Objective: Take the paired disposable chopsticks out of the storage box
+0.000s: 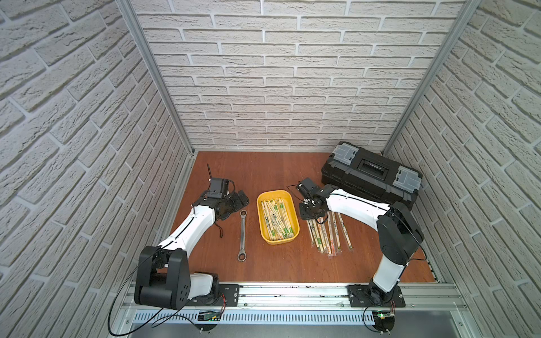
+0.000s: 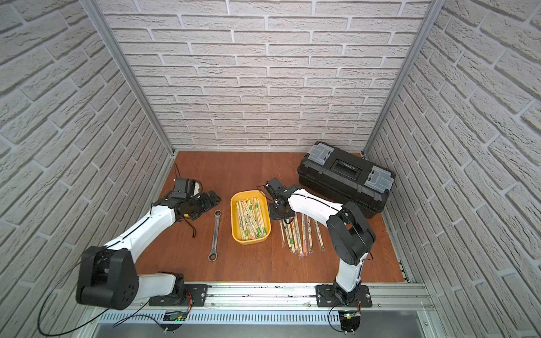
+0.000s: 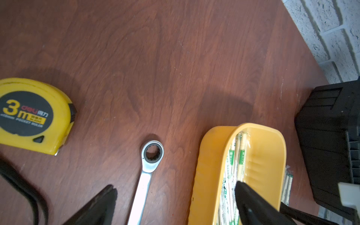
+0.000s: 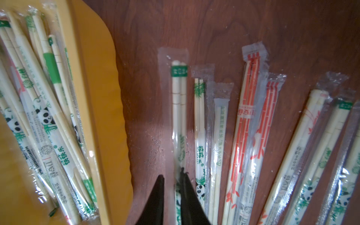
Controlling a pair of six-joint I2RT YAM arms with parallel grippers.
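A yellow storage box [image 1: 294, 219] holds many wrapped chopstick pairs [image 4: 48, 123]. Just right of it, my right gripper is low over a row of wrapped pairs on the table [image 4: 243, 112]. Its fingers are near one panda-printed pair [image 4: 178, 90], partly apart; whether they grip it is unclear. My left gripper stands open above the wrench at the left of the box, nothing between its fingers.
A yellow tape measure [image 3: 33, 116], a black strap [image 3: 26, 187] and a wrench [image 1: 243, 231] lie left of the box. A black toolbox [image 1: 366, 174] fills the back right. The back middle is clear.
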